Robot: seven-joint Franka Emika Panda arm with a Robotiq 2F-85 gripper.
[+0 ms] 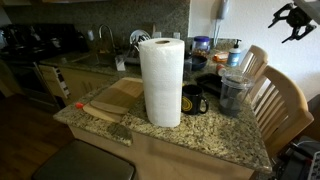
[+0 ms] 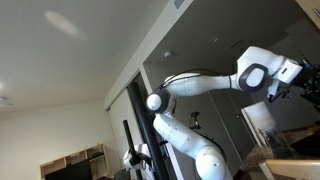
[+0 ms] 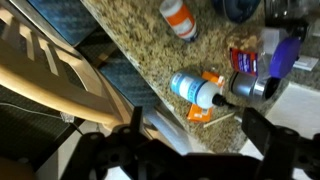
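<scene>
High at the right edge of exterior view 1, my gripper [image 1: 297, 24] hangs in the air above the chairs, clear of the counter. Its fingers stand apart with nothing between them; in the wrist view, the gripper shows two dark fingers, spread wide. Beyond them on the granite counter lies the image of a white bottle with a blue label and dark pump [image 3: 195, 90], seen from above. An orange-and-white container [image 3: 180, 18] is farther off. A jar with a purple lid [image 3: 285, 56] is to the right. No contact with any of these shows.
A paper towel roll [image 1: 162, 84] stands upright near the counter's front, beside a black mug [image 1: 194, 99] and a clear pitcher [image 1: 234, 92]. Cutting boards [image 1: 116, 98] lie left. Wooden chairs [image 1: 284, 105] line the right side. Exterior view 2 shows the white arm [image 2: 205, 85].
</scene>
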